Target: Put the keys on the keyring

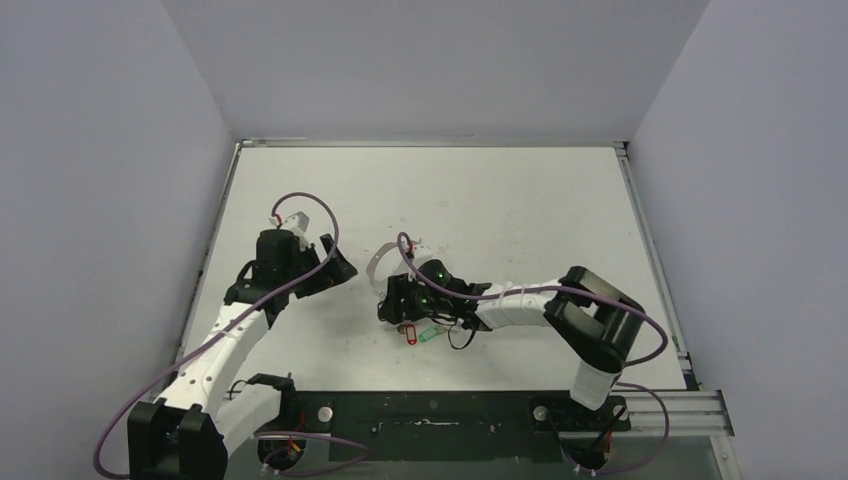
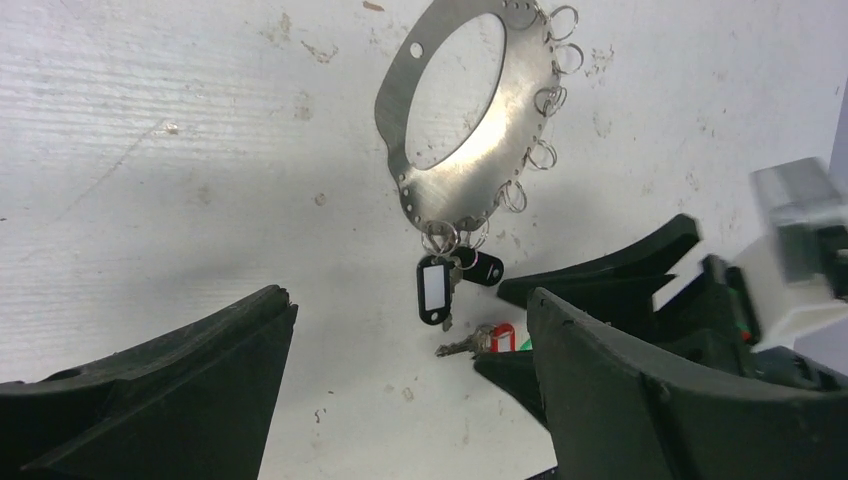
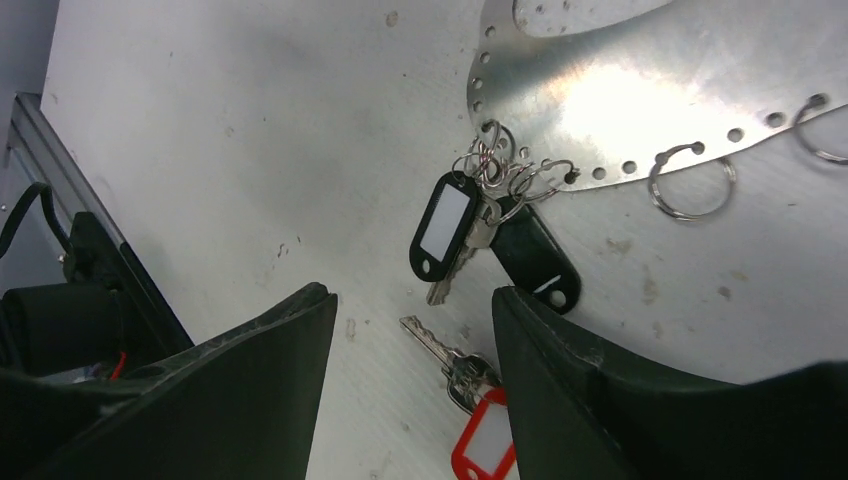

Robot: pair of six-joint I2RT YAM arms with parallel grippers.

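Note:
A curved metal plate with small rings along its edge lies flat on the table. At its near end hang keys with a black-framed white tag and a second black tag. Apart from these lies a key with a red tag, partly behind a right finger; a green tag is close by. My right gripper is open above the loose key, nothing between its fingers. My left gripper stands open to the left of the plate, also empty.
The right arm's fingers reach in close beside the tags in the left wrist view. Free white table stretches behind and to the right. A dark strip borders the front edge.

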